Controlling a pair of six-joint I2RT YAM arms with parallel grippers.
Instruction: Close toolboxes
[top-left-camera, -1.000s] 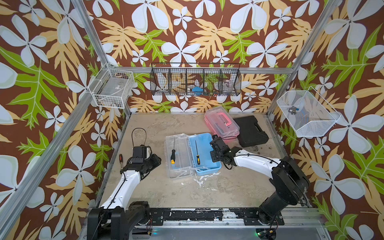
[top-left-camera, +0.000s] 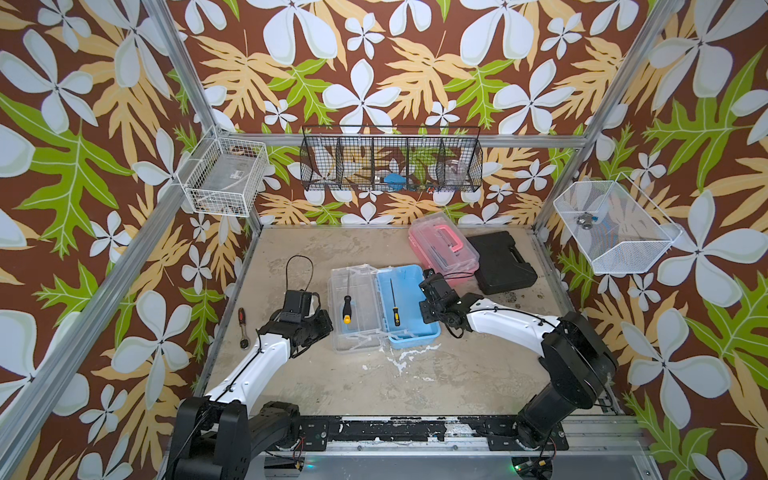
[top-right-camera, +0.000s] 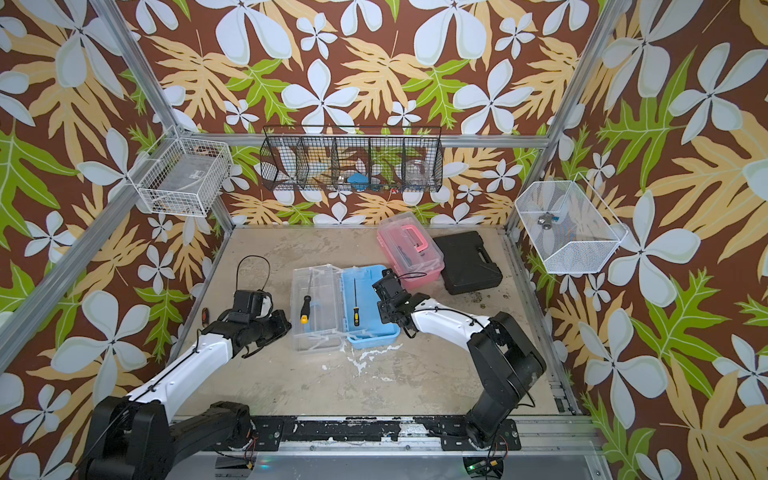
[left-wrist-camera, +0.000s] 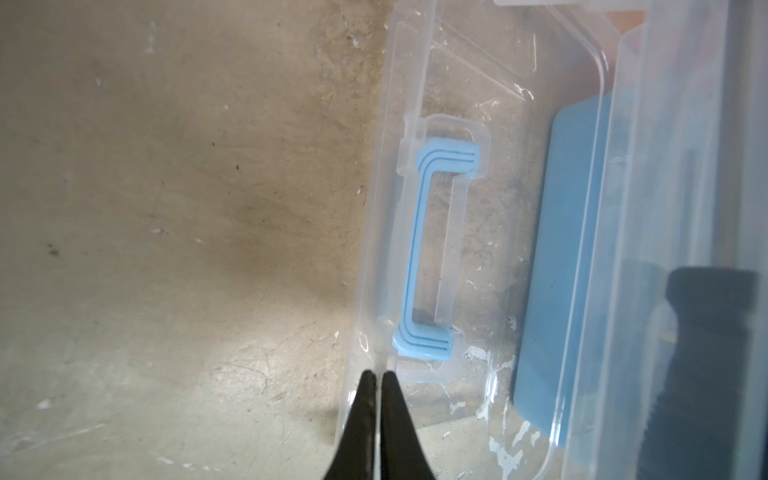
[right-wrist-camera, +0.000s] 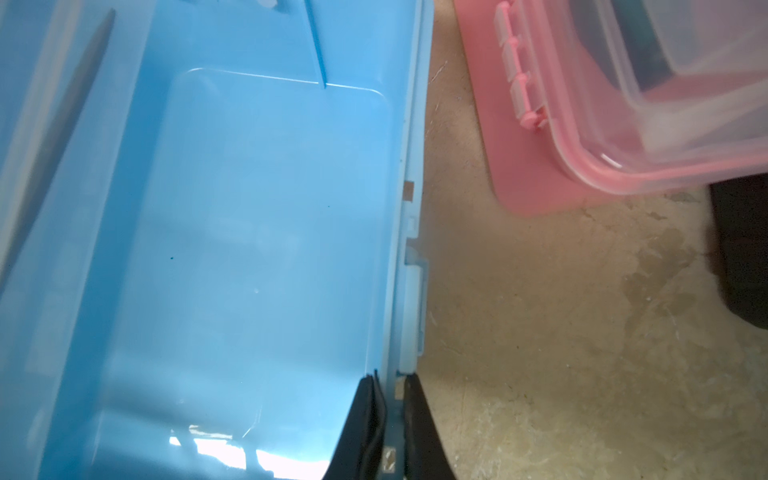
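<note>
The blue toolbox (top-left-camera: 411, 297) lies open mid-table, its clear lid (top-left-camera: 337, 297) spread flat to the left. A screwdriver (top-left-camera: 347, 309) with a black and yellow handle lies in the lid, and another screwdriver (top-left-camera: 395, 310) in the blue base. At the lid's outer edge, below the blue handle (left-wrist-camera: 414, 256), my left gripper is shut with a thin pale strip of that edge between its fingers. My right gripper is shut at the base's right wall, blue rim showing between its fingers. Closed, the pink toolbox (top-left-camera: 444, 246) stands behind to the right.
A black case (top-left-camera: 502, 262) lies at the back right, beside the pink toolbox. One tool with a red handle (top-left-camera: 242, 320) is near the left edge. Wire baskets (top-left-camera: 392, 164) hang on the walls. The front of the table is clear.
My left gripper has moved right to the lid's edge. The toolbox and the lid's screwdriver have shifted slightly with it. The right arm has hardly moved.
</note>
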